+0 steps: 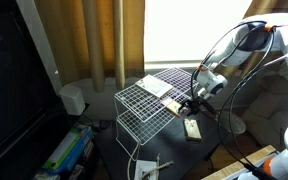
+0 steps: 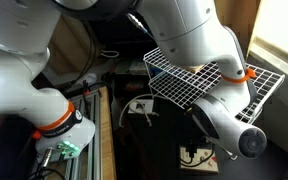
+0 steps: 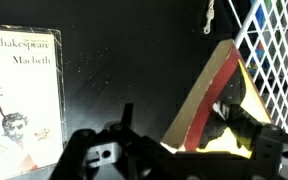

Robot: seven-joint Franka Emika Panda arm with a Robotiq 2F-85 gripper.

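My gripper [image 1: 188, 107] is low beside the white wire rack [image 1: 142, 126], with its fingers open. In the wrist view, a thick book [image 3: 219, 95] with a red edge and a yellow and black cover stands tilted by the rack. Its near end reaches between the dark fingers, and the right finger overlaps its cover; whether they touch I cannot tell. A Shakespeare Macbeth book [image 3: 29, 100] lies flat on the dark table, left of the gripper. That pale book [image 1: 192, 130] shows in front of the gripper in the first exterior view.
A whitish book or sheet [image 1: 155, 87] lies on the rack's top. A cable [image 2: 134, 103] and small items lie on the table beyond the rack's near side. Bare dark surface [image 3: 134, 60] separates the two books.
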